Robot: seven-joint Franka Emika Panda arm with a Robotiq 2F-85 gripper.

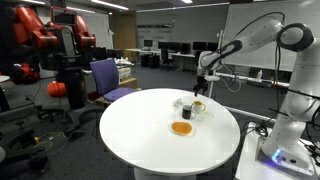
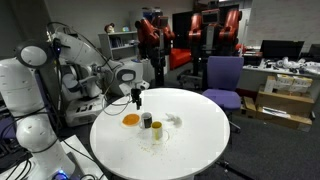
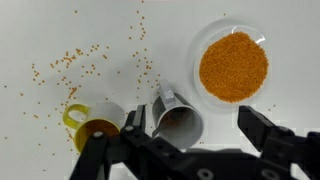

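My gripper is open and hangs above the table, with nothing between its fingers. Below the fingers in the wrist view stands a grey mug [image 3: 188, 132], its handle pointing up the picture; exterior view 1 shows this mug as dark [image 1: 187, 114]. A yellow mug [image 3: 76, 113] stands to its left. On the other side is a white plate [image 3: 203, 95] bearing a round heap of orange grains [image 3: 233, 67]. In exterior view 2 the gripper [image 2: 137, 103] is above and behind the grey mug [image 2: 147, 120], clear of it.
Loose orange grains [image 3: 92, 70] lie scattered on the white table near the mugs. A small pale thing [image 2: 174, 120], too small to make out, lies apart from them. Much of the round table [image 1: 135, 135] is bare. A purple chair [image 2: 223, 101] stands at its edge.
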